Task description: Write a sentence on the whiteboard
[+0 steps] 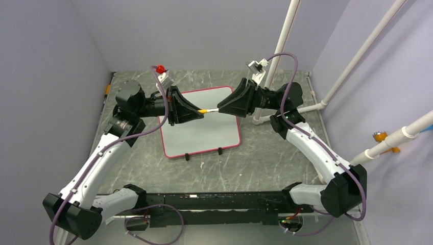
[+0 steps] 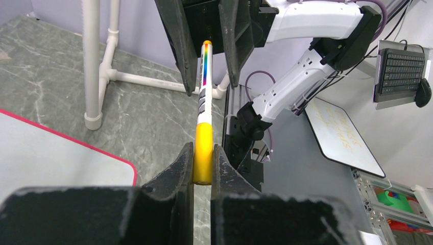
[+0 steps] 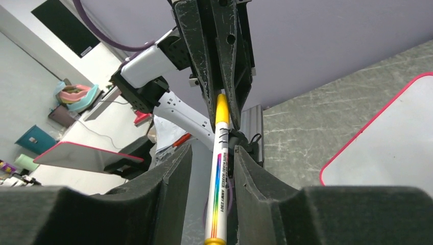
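A slim white marker [image 3: 219, 168] with rainbow stripes and a yellow cap [image 2: 202, 153] is held level in the air above the whiteboard [image 1: 199, 135]. My left gripper [image 1: 202, 112] is shut on the yellow cap end. From the other side, my right gripper [image 1: 219, 108] has its fingers [image 3: 173, 176] part open around the marker's far half, with a gap on either side of the shaft in the right wrist view. The cap covers the tip. The red-edged board lies flat, and the part visible shows no writing; the arms cover its upper part.
White pipes [image 1: 282, 41] rise behind my right arm, and another pipe [image 1: 398, 137] stands at the far right. Grey marbled tabletop [image 1: 245, 171] is clear in front of the board. Two black clips [image 1: 220, 151] sit at the board's near edge.
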